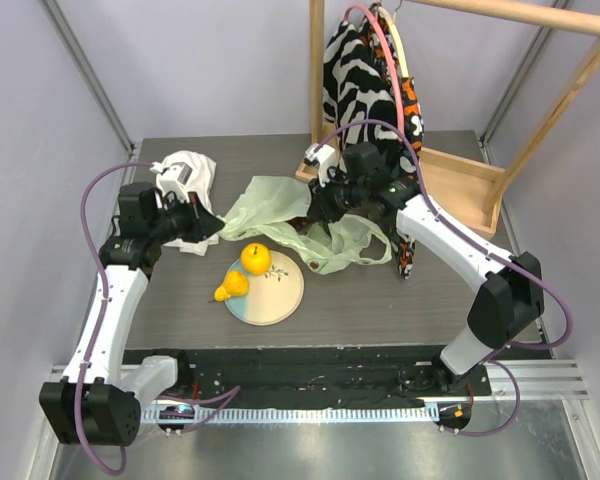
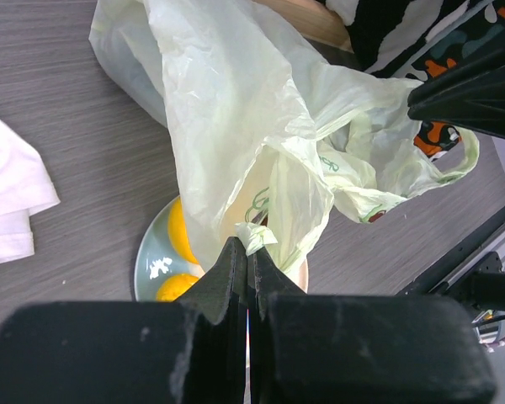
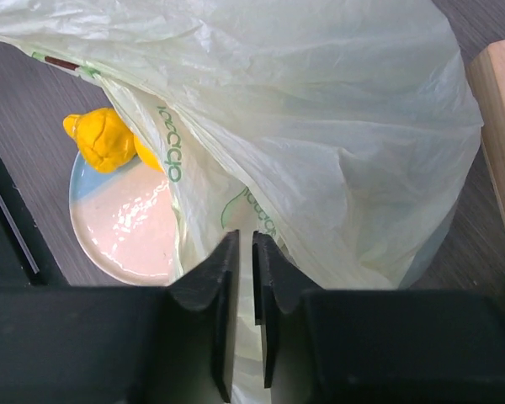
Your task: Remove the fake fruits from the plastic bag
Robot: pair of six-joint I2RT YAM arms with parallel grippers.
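A pale green plastic bag [image 1: 260,205] lies stretched between both arms. My left gripper [image 1: 218,225] is shut on its left end; in the left wrist view the bunched tip shows at the fingertips. My right gripper [image 1: 325,210] is over the bag's middle, fingers nearly together on or among the plastic; whether anything else is between them is unclear. Beneath it, a dark reddish shape shows faintly in the top view. On the plate [image 1: 280,305] lie a yellow apple [image 1: 256,259] and a yellow pear [image 1: 234,283].
A white cloth [image 1: 195,170] lies at the back left. A wooden rack [image 1: 455,190] with patterned garments on hangers stands at the back right. The front right of the table is clear.
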